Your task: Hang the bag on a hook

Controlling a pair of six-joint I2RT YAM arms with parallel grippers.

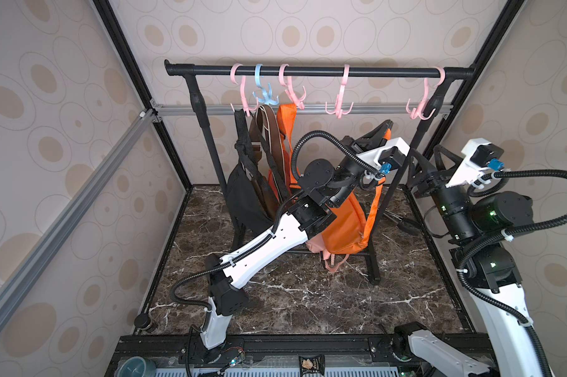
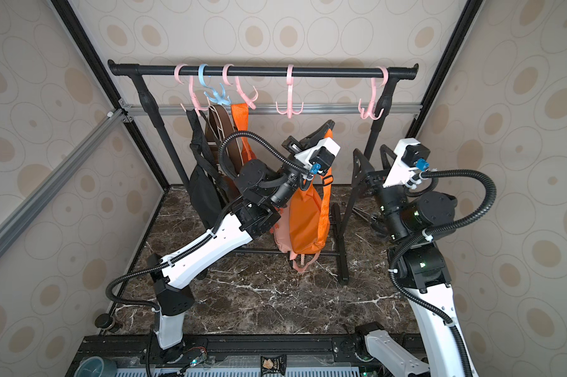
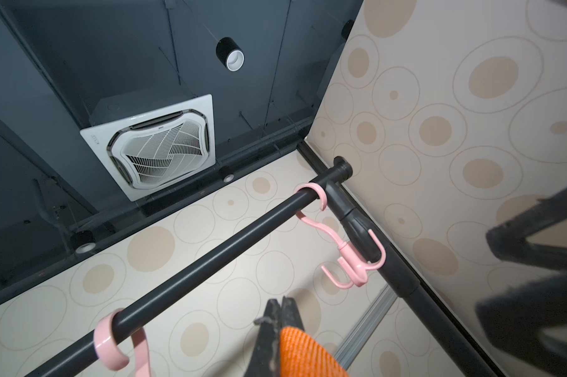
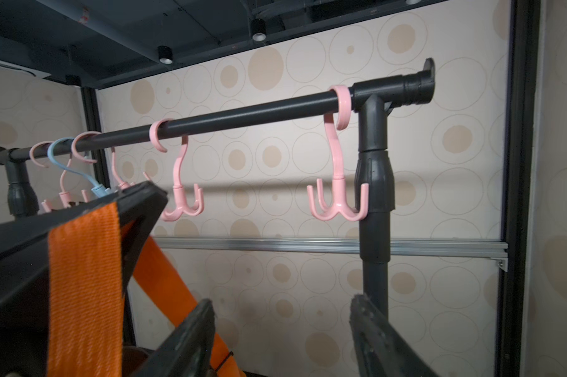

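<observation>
The orange bag (image 1: 346,223) hangs below my left gripper (image 1: 386,127), to the right of the other bags. Its orange strap (image 4: 85,282) is looped over the left fingers in the right wrist view. Those fingertips (image 3: 271,308) meet in the left wrist view, with the strap lying across them; no strap shows between the tips. To the right, my right gripper is open and empty, its fingers well apart. Bare pink hooks hang from the black rail: a middle one (image 1: 339,100) and one at the right end (image 4: 338,201).
At the left of the rail (image 1: 384,72), a black bag (image 1: 242,198) and a brown bag (image 1: 267,150) hang close together near a blue hook (image 1: 266,94). The rack's right post (image 4: 376,201) stands beside the end hook. Open floor (image 1: 296,298) lies in front.
</observation>
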